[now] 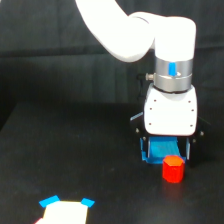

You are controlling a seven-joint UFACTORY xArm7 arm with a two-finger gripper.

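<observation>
A bright blue piece sits on the dark surface at the right, directly under my gripper. Just in front of it is a red six-sided block, hiding part of its lower edge. The gripper's dark fingers come down on the left and right of the blue piece. They are small and dark against the black background, so whether they touch it does not show.
At the bottom left, a white object with blue tape at its corners is partly cut off by the frame; something red shows at its left. The dark surface between is clear. A dark curtain hangs behind.
</observation>
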